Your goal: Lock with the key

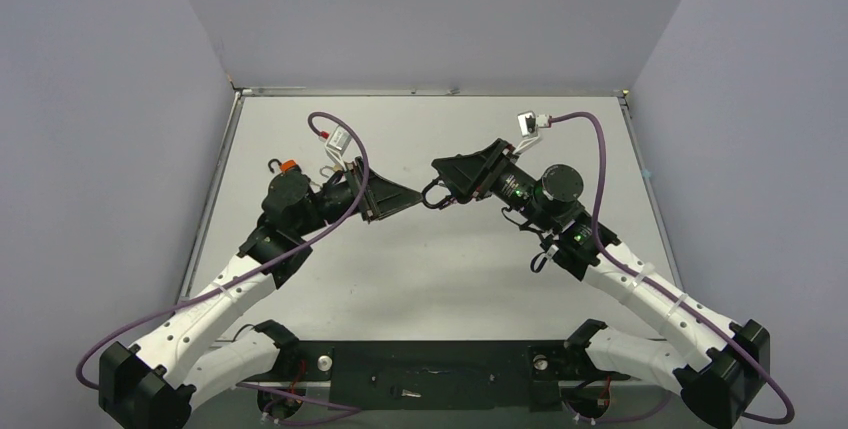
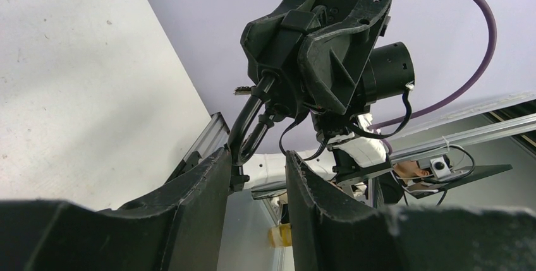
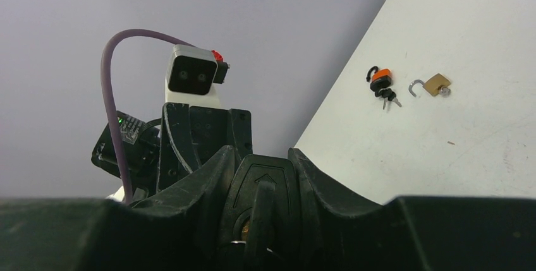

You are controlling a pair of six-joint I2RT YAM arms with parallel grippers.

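Observation:
A black padlock (image 2: pixel 287 50) is clamped in my right gripper (image 1: pixel 447 174), which is shut on its body. Its dark curved shackle (image 2: pixel 241 129) points at my left gripper, its bend by the left finger's tip. That gripper stands open, holding nothing. From the padlock's side a small metal key (image 2: pixel 242 90) sticks out. In the top view the shackle (image 1: pixel 431 197) touches or nearly touches the left fingertips; I cannot tell which. Between the right gripper's fingers the body (image 3: pixel 265 173) shows end-on. Whether the shackle is fully seated I cannot tell.
On the white table (image 3: pixel 468 151) lie an orange-and-black padlock (image 3: pixel 381 79), a few keys (image 3: pixel 390 98) and a brass padlock (image 3: pixel 437 84) with its shackle open. In the top view the left arm partly covers them. The table's middle and right are bare.

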